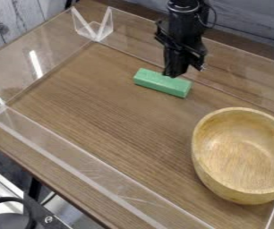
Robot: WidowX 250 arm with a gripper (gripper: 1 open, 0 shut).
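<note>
A black robot gripper (175, 68) hangs at the upper middle of the camera view, pointing down, with its fingertips just above and behind a green rectangular block (162, 83). The block lies flat on the wooden table (91, 116). The gripper looks shut, with nothing visible between its fingers.
A large pale wooden bowl (236, 154) takes up the lower right. Clear plastic pieces stand at the top left corner and along the left edge. Dark cables lie at the bottom left. The middle and left of the table are otherwise clear.
</note>
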